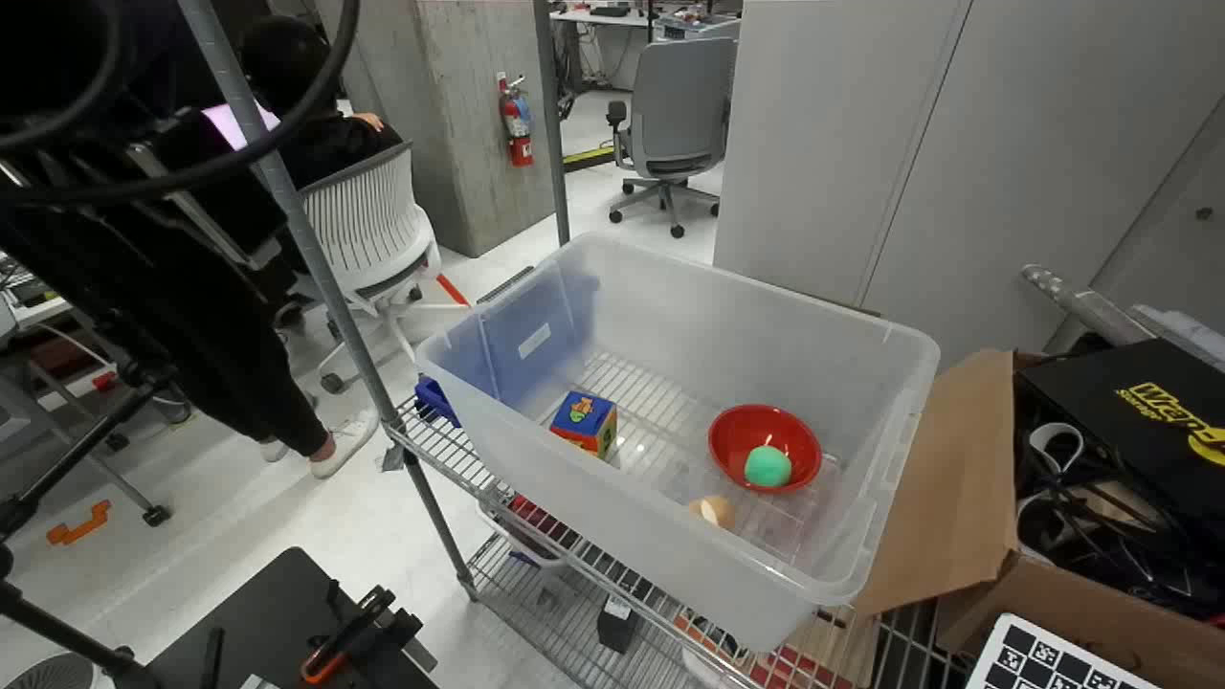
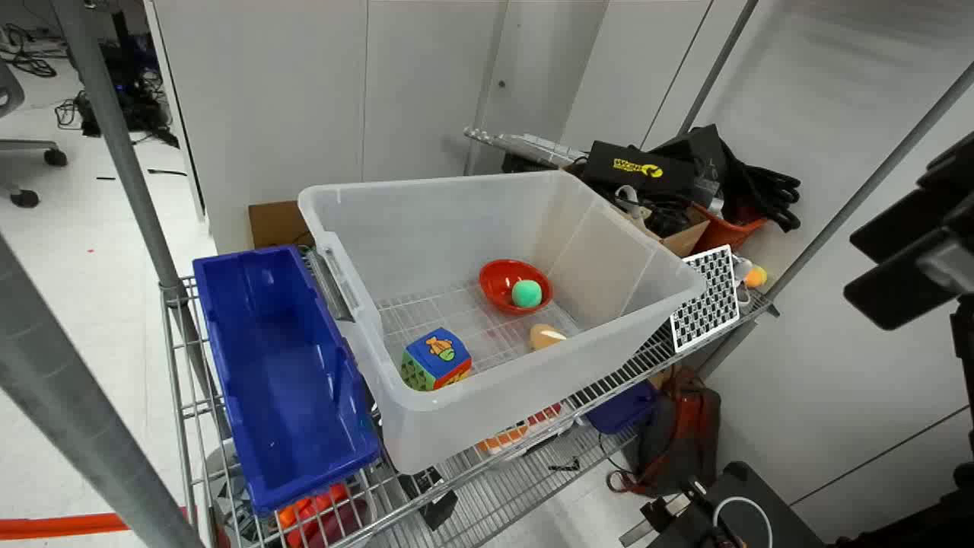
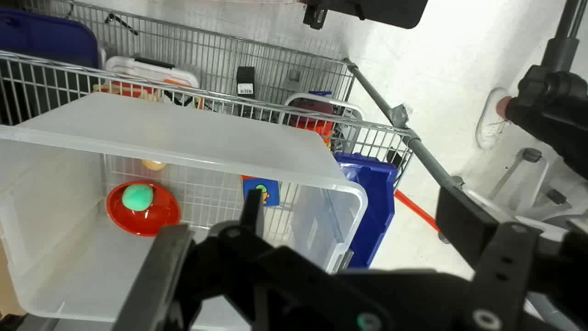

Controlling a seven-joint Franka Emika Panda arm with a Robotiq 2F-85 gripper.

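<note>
Inside a translucent plastic bin (image 1: pixel 735 293) stands a red bowl (image 1: pixel 735 427) with a green ball-like object (image 1: pixel 768 466) in it. A tan, rounded object (image 2: pixel 545 336) lies on the bin floor close to the bowl, its lower part blurred by the wall in exterior view 1. Toward the bin's other end sits a colourful picture cube (image 2: pixel 436 358) with a blue top. My gripper is open and empty, its dark fingers spread wide across the lower part of the wrist view. In exterior view 2 the gripper (image 2: pixel 873 263) hangs at the right edge, away from the bin.
An empty blue tray (image 2: pixel 288 374) rests beside the bin on the wire shelf (image 2: pixel 493 470). A cardboard box (image 1: pixel 959 482) of cables adjoins the bin's other side. Metal posts (image 2: pixel 119 155) rise at the shelf corners. Much of the bin floor is bare.
</note>
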